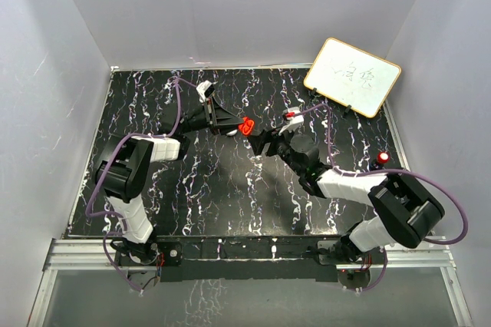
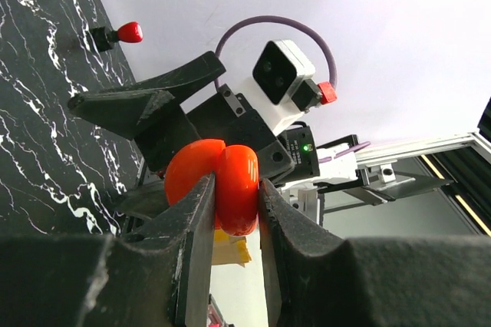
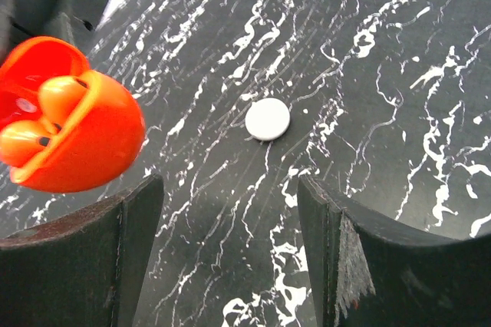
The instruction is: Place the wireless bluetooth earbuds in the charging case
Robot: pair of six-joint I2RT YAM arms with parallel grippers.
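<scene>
The red charging case (image 1: 246, 127) is held above the table, with my left gripper (image 1: 236, 123) shut on it; its red shell (image 2: 236, 189) shows between the fingers in the left wrist view. Seen from the right wrist, the case (image 3: 100, 139) is open. Two rounded orange pieces, apparently the earbuds (image 3: 65, 99), sit in it; whether they are fully seated I cannot tell. My right gripper stands part open close to the case, with only bare table visible between its fingers.
A white disc (image 3: 268, 119) lies on the dark marbled table near the left gripper. A red-topped black object (image 1: 379, 160) stands at the right, and a whiteboard (image 1: 353, 77) leans at the back right. The front middle of the table is clear.
</scene>
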